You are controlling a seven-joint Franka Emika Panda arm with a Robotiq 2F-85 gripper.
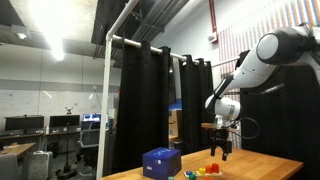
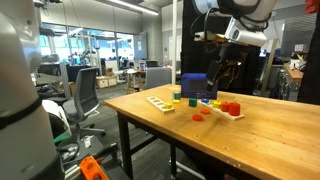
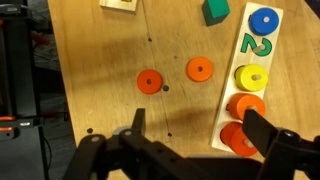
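Observation:
My open gripper hangs over the wooden table with nothing between its fingers. Two flat orange-red rings, the left ring (image 3: 149, 81) and the right ring (image 3: 199, 69), lie loose on the table ahead of the fingers in the wrist view. At the right is a light wooden board (image 3: 226, 124) bearing a blue piece (image 3: 264, 21), a yellow piece (image 3: 251, 77), an orange piece (image 3: 245, 104) and a red piece (image 3: 237, 139). The right finger partly covers the board's near end. Exterior view 2 shows the gripper (image 2: 220, 78) well above the table.
A green block (image 3: 215, 11) and another wooden board (image 3: 119, 4) lie at the wrist view's top edge. A dark blue box (image 1: 161, 163) stands on the table. Bare tabletop (image 2: 260, 140) extends along the near right side in exterior view 2.

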